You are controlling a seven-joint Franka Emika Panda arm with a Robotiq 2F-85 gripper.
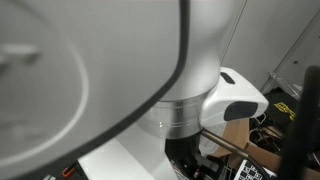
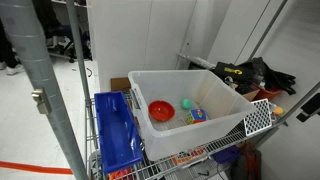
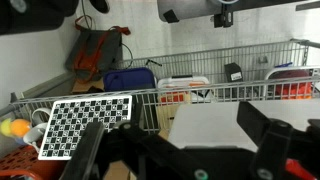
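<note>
In the wrist view my gripper is open, its two dark fingers wide apart with no object seen between them. Below lies the rim area of the white bin (image 3: pixel 208 122), with a bit of red showing at the lower right corner. The second exterior view shows the whole white bin (image 2: pixel 150 130) holding a red bowl (image 2: pixel 161 110), a small green item (image 2: pixel 186 103) and a colourful little block (image 2: pixel 196 116). White arm parts (image 1: pixel 190 60) fill much of the first exterior view, hiding the gripper there.
Left of the bin a blue tray (image 2: pixel 118 135) rests on the wire rack (image 2: pixel 165 169). A black-and-white calibration board (image 3: pixel 85 126) sits at the bin's other side. Dark cloth or tools (image 2: pixel 250 75) lie behind it. A metal post (image 2: pixel 45 80) stands at the left.
</note>
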